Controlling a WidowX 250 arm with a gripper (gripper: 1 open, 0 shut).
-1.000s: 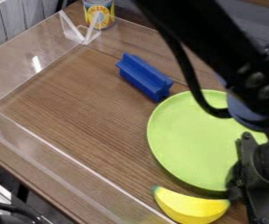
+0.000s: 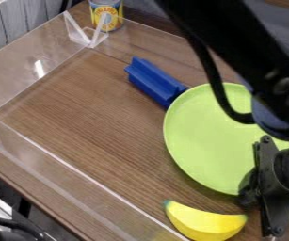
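Note:
A green plate [image 2: 200,132] lies on the wooden surface at the right, partly hidden behind my black arm. My gripper [image 2: 264,200] is low at the right edge, by the plate's lower right rim; whether it is open or shut is not clear. A yellow toy banana [image 2: 203,223] lies below the plate, left of the gripper. A blue block-like object [image 2: 155,81] lies above and left of the plate.
A can [image 2: 106,15] stands at the back left beside a clear plastic bracket. Clear low walls [image 2: 27,71] edge the work surface on the left and front. The middle left of the wooden surface [image 2: 84,118] is bare.
The plate has shifted slightly to the right, and the arm at the right edge has moved slightly. The banana and blue object look unchanged.

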